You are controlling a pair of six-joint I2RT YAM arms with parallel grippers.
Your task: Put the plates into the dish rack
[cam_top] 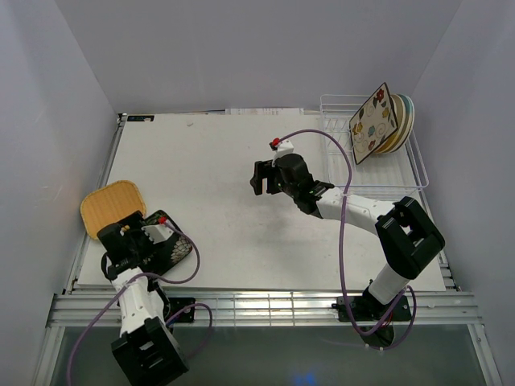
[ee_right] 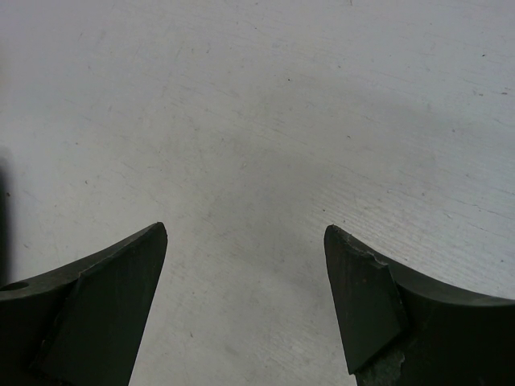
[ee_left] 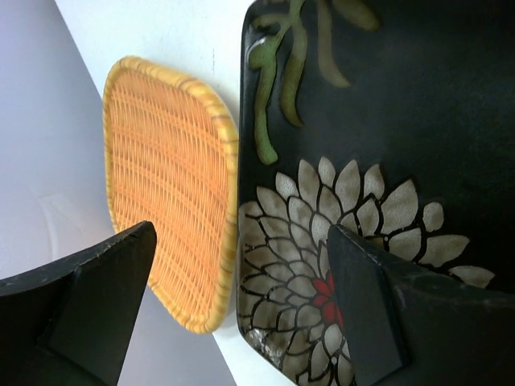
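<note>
A black square plate with a flower pattern [cam_top: 171, 251] lies at the lower left, beside an orange woven plate [cam_top: 109, 201]. My left gripper is low over the black plate's edge, open, with the floral surface between and beyond its fingers. My right gripper [cam_top: 261, 177] stands open over bare surface in the middle; the right wrist view shows only the white table between its fingers. The dish rack [cam_top: 418, 181] at the right holds several upright plates, the front one square with flowers [cam_top: 370, 125].
The white table [cam_top: 193, 161] is clear through its centre and back left. A metal rail [cam_top: 265, 297] runs along the front edge, and grey walls stand at the back and sides.
</note>
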